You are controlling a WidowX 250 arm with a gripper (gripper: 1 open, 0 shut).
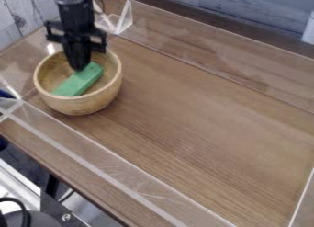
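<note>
A wide tan bowl (95, 99) stands on the wooden table at the left, with a green oblong object (79, 79) lying inside it. My black gripper (59, 62) reaches down from the top, its tips at the bowl's back-centre interior, just behind the green object. The fingers look close together; whether anything is between them is too small to tell, and they appear clear of the green object.
The table (203, 130) is bare across the middle and right. Clear plastic edging runs along the table's borders. A dark coiled cable (15, 212) lies at the bottom left corner.
</note>
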